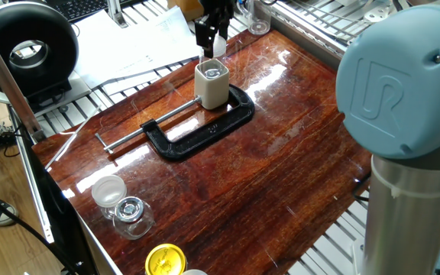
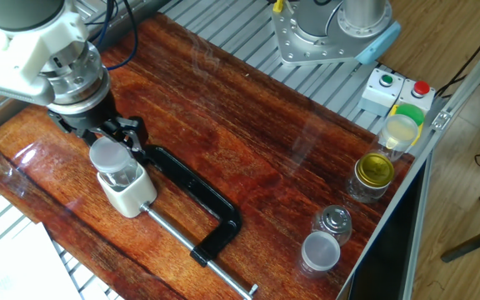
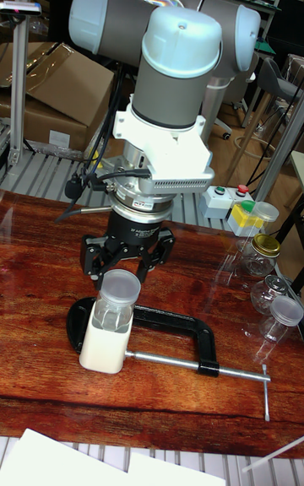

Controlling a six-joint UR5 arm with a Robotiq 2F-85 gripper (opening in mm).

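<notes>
A clear jar with a frosted white lid stands upright in a cream square holder. The black C-clamp lies around the holder, its screw pressing against one side. Just above and behind the lid, in the third exterior view, my black gripper points down. Its fingers are spread, with nothing seen between them. From the first exterior view, the gripper shows only partly at the top edge. Whether a fingertip touches the lid cannot be made out.
Several jars line one table end: a white-lidded jar, a silver-topped jar, a gold-lidded jar and another pale-lidded one. A glass sits at the opposite corner. The table's middle is bare.
</notes>
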